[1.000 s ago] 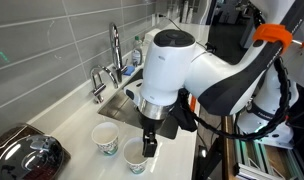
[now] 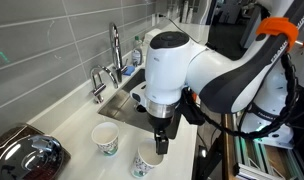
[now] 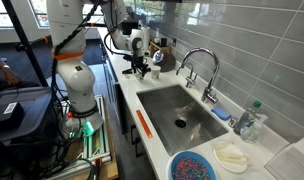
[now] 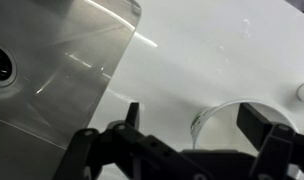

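A white paper cup with a coloured print (image 2: 144,164) stands upright on the counter at lower middle in exterior view 1. My gripper (image 2: 158,138) is right at this cup, pointing down, with its fingers apart. From the wrist view, the same cup (image 4: 214,135) lies under the right half of my gripper. The right finger (image 4: 254,124) overlaps the cup's mouth, and the left finger stands outside the rim. Whether a finger touches the wall cannot be told. A second white cup (image 2: 105,139) stands to the left, nearer the tiled wall.
The steel sink (image 3: 182,118) with its faucet (image 3: 211,72) is beside the cups. A dark round lid or pan (image 2: 30,153) lies at the left. Farther along the counter are a blue bowl (image 3: 191,167), a plate (image 3: 230,156) and bottles (image 3: 250,118). White counter around the cups is bare.
The nearer cup has shifted slightly right and toward the camera in exterior view 1, along with a small rightward move of my gripper. The second cup has stayed put.
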